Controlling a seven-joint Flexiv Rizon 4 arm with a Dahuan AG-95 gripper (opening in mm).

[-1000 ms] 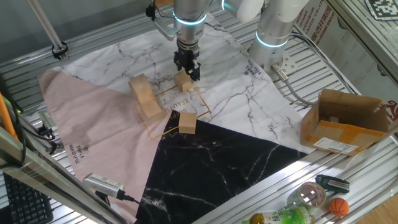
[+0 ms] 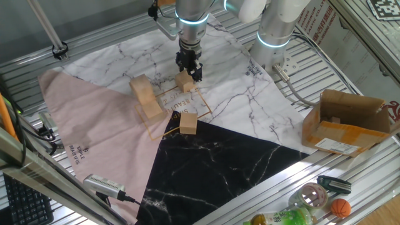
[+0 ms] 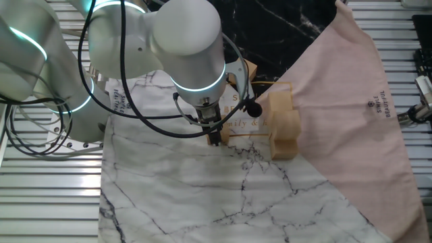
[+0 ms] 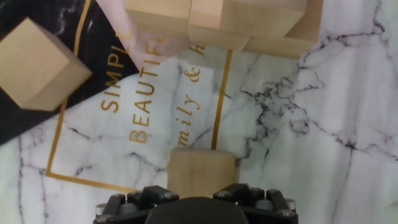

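Note:
A light wooden block (image 4: 201, 169) rests on the white marble-patterned cloth, close against my gripper (image 2: 189, 74). In the wrist view, black fingers (image 4: 155, 195) reach to either side of the block's near end and hide its lower part. Whether they press on it cannot be made out. Exterior view 2 shows the gripper (image 3: 214, 135) pointing down, with the arm covering most of this block. Another wooden block (image 2: 188, 123) lies apart, at the tip of the black cloth area. To the left stands a group of joined or touching wooden blocks (image 2: 146, 99).
A cardboard box (image 2: 345, 128) stands open at the right. Tape (image 2: 312, 195), an orange ball (image 2: 340, 207) and a green bottle (image 2: 284, 218) sit along the front right edge. The black cloth (image 2: 206, 169) is mostly bare, as is the pink one (image 2: 106, 134).
My gripper has shifted very slightly to the right since a second ago. The blocks stand where they were.

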